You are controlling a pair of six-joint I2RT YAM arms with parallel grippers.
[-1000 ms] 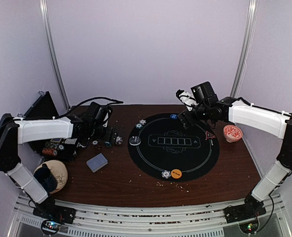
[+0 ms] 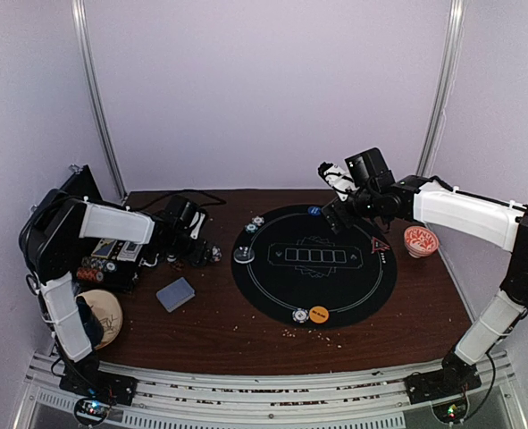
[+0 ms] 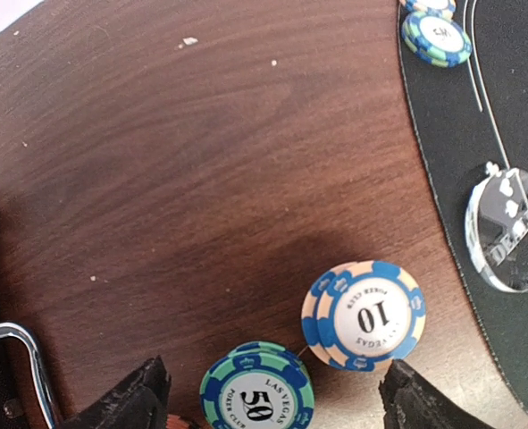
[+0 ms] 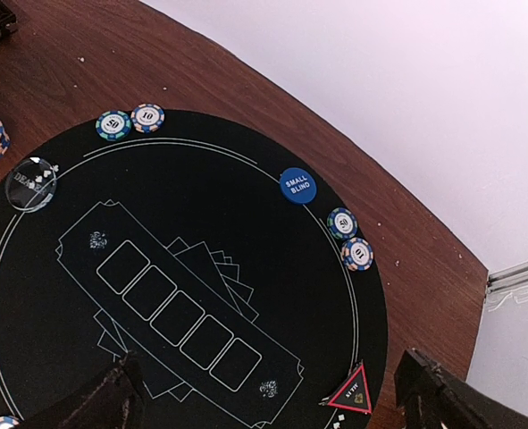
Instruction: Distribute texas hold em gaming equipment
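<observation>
My left gripper hangs low over chips on the wood left of the mat, fingers apart around a green 50 chip, with a blue 10 stack beside it; whether it touches the chip I cannot tell. The black poker mat carries chip pairs, a clear dealer button, a blue small blind, an orange button and a red triangle. My right gripper stands open above the mat's back right, holding nothing.
An open black chip case is at left, with a round wooden board in front of it. A card deck lies on the table. A red bowl sits at right. The front middle wood is mostly free.
My left arm's elbow has bent and risen, and its gripper has come down to the chips left of the mat. The right arm has not moved.
</observation>
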